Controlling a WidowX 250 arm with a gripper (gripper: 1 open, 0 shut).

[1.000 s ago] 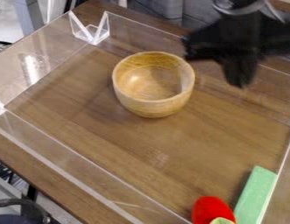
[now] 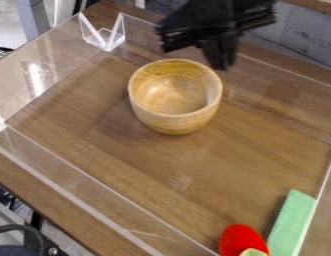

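Note:
My dark gripper [image 2: 221, 48] hangs blurred at the top of the camera view, above and behind the wooden bowl [image 2: 175, 115]; whether its fingers are apart or together is unclear. The bowl looks empty and stands upright on the wooden table [image 2: 128, 185], a little behind the centre. At the lower right lie a red object [image 2: 241, 240], partly cut off by the frame edge, and a light green block [image 2: 291, 223].
Clear plastic walls [image 2: 28, 80] border the table, with a small clear bracket [image 2: 104, 38] at the back left. The middle and front of the table are open.
My gripper has moved up and to the left, toward the back above the bowl. The bowl, red object and green block have stayed put.

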